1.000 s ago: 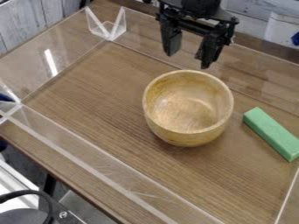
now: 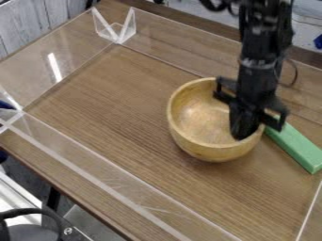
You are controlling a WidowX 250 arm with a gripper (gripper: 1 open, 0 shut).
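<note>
My dark gripper [image 2: 239,125] reaches down from the top right into the right side of a round wooden bowl [image 2: 201,122], its tip at or just inside the rim. Its fingers look close together, though blur makes them hard to make out. A green block [image 2: 295,147] lies right of the bowl, partly behind the arm.
A clear plastic container [image 2: 115,26] stands at the back left of the wooden table [image 2: 88,104]. The left and front of the table are otherwise clear. Dark cables lie at the lower-left edge.
The arm has come down and forward from the back into the bowl's right side. The bowl sits slightly further right.
</note>
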